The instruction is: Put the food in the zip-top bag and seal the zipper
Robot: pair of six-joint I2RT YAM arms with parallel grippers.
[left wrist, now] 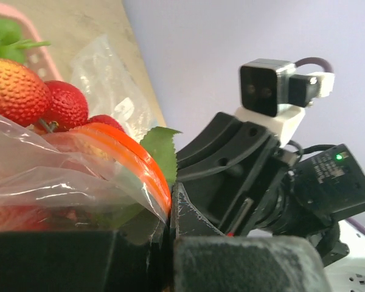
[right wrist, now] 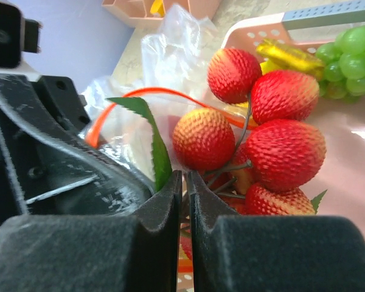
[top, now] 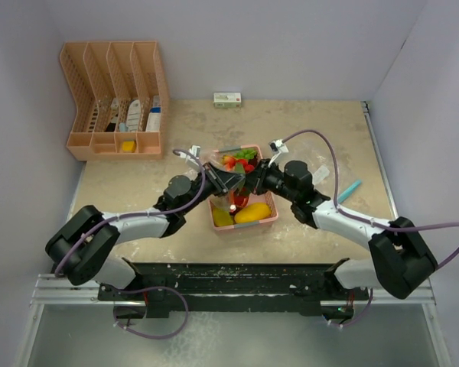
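Over the basket both grippers stand close together. My left gripper is shut at the edge of the clear bag [left wrist: 55,176], whose orange zipper strip [left wrist: 140,155] runs down to the fingertips. My right gripper is shut on the stems of a bunch of lychees, with several fruits hanging around its tips. One lychee [right wrist: 204,139] lies against the bag's orange rim in the right wrist view. A green leaf [left wrist: 161,149] stands up between the two grippers. How much of the bunch is inside the bag I cannot tell.
The pink basket [top: 269,218] holds a yellow mango-like fruit [top: 252,212], another yellow-green fruit [top: 222,217] and green grapes [right wrist: 356,55]. Another clear bag [left wrist: 109,85] lies beyond it. A divided rack [top: 99,141] stands back left, a small box [top: 227,99] at the back.
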